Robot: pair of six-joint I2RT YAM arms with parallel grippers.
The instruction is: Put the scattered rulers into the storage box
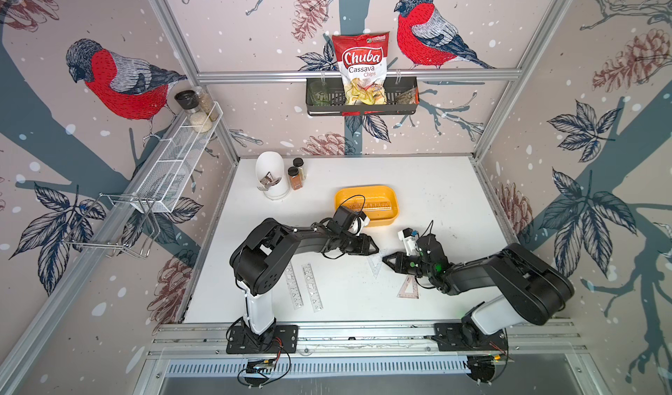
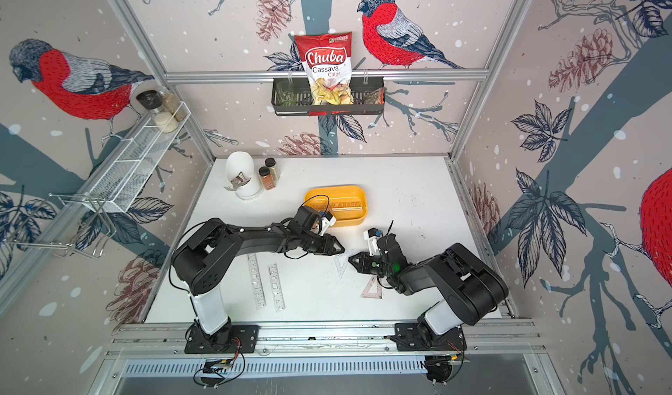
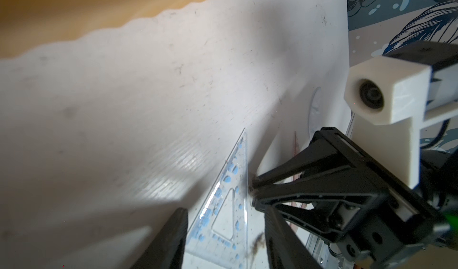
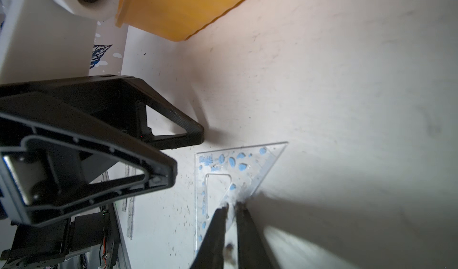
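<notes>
A clear set-square ruler with blue marks [image 4: 243, 159] appears just above or on the table between the two arms. My right gripper is shut on its slanted edge. Facing it from the left, my left gripper stands open, its fingers apart on either side of the set square in its wrist view; no grip shows. A reddish triangle ruler [image 1: 408, 288] lies by the right forearm. Two clear straight rulers, one [image 1: 293, 288] beside the other [image 1: 312, 288], rest left of centre. Behind the left gripper is the orange storage box [image 1: 383, 220], with ruler-like pieces inside.
A white utensil holder [image 1: 270, 165] and two spice jars, one at the front [image 1: 294, 178], stand at the back left. The table's back right is clear. Both grippers are close together, with the box near the left wrist.
</notes>
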